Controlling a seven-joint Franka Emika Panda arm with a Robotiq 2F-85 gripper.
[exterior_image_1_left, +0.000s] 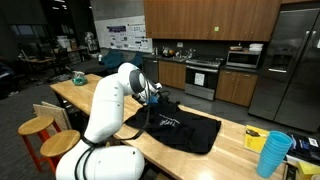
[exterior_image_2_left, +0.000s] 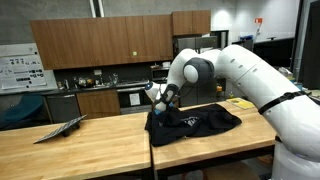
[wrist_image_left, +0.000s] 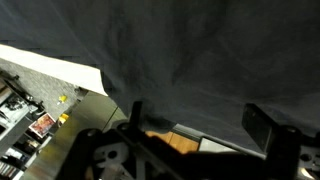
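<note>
A dark cloth (exterior_image_1_left: 188, 130) lies spread over the wooden table, its outline uneven. In the second exterior view the same cloth (exterior_image_2_left: 205, 124) is bunched up toward its left end, close to my gripper (exterior_image_2_left: 157, 116). My gripper (exterior_image_1_left: 153, 98) is low over the far part of the cloth. In the wrist view the open gripper has its two dark fingers wide apart at the lower edge, with cloth (wrist_image_left: 200, 65) filling most of the picture. Whether the fingertips touch the fabric cannot be told.
At the table's near right stand a stack of blue cups (exterior_image_1_left: 273, 154) and a yellow item (exterior_image_1_left: 256, 138). Stools (exterior_image_1_left: 38, 125) stand left of the table. Bare tabletop (exterior_image_2_left: 75, 151) lies left of the cloth in the second exterior view. Kitchen counters are farther back.
</note>
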